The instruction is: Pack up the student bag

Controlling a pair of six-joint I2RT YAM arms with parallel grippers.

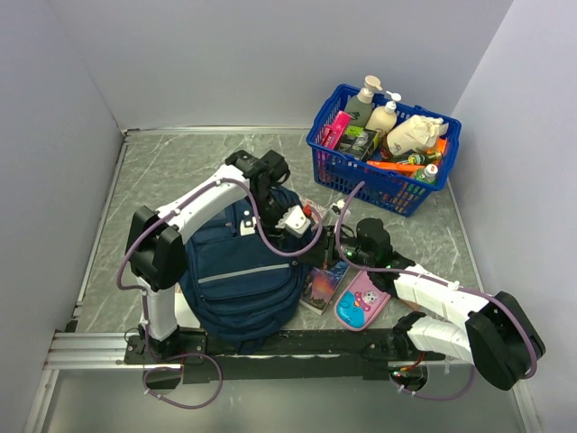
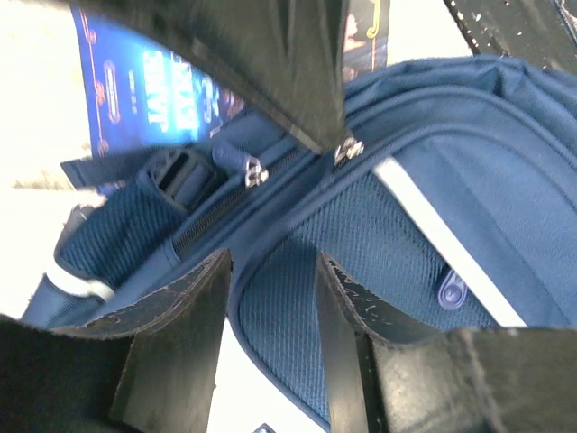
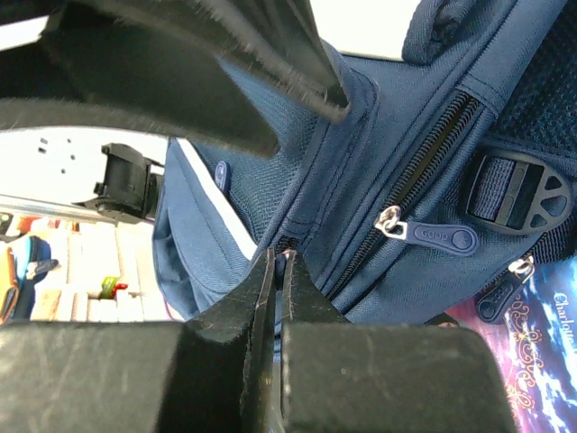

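Note:
The navy student bag (image 1: 243, 280) lies on the table, left of centre. My right gripper is shut at the bag's zipped edge. A small metal zipper slider (image 2: 348, 150) shows right at its tips, and the pull itself is hidden between the fingers. Open above the bag, my left gripper has nothing held; bag fabric shows beyond the gap. Another zipper pull (image 2: 239, 161) hangs free on a neighbouring zipper. Books with colourful covers (image 1: 322, 286) and a pink-and-blue case (image 1: 361, 300) lie right of the bag.
At the back right stands a blue basket (image 1: 388, 180) full of bottles and boxes. White paper (image 1: 186, 312) pokes out at the bag's left. Bare table (image 1: 162, 171) shows at the back left. Both grippers are close together.

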